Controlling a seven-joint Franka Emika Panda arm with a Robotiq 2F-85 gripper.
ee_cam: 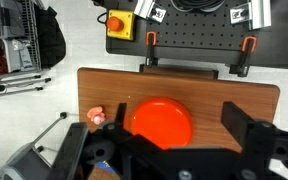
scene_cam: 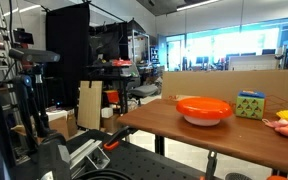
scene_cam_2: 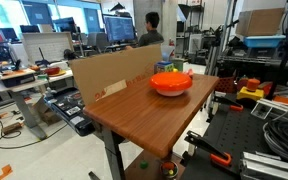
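A round red-orange lid or plate (ee_cam: 162, 118) lies over a white bowl (scene_cam: 206, 122) on the brown wooden table (scene_cam_2: 142, 125). Seen from above in the wrist view, my gripper hangs high over it with dark fingers (ee_cam: 242, 128) spread wide. It is open, and nothing shows between them. A green and blue box (scene_cam: 250, 105) stands behind the bowl. To its right in exterior view 1 sits a pinkish-orange toy (scene_cam: 286, 123) with a yellow top.
A tall cardboard panel (scene_cam_2: 114, 76) borders the table's back. Clamps (ee_cam: 248, 46) and a yellow box with a red button (ee_cam: 120, 24) sit on the perforated base beside the table. Much of the tabletop is bare.
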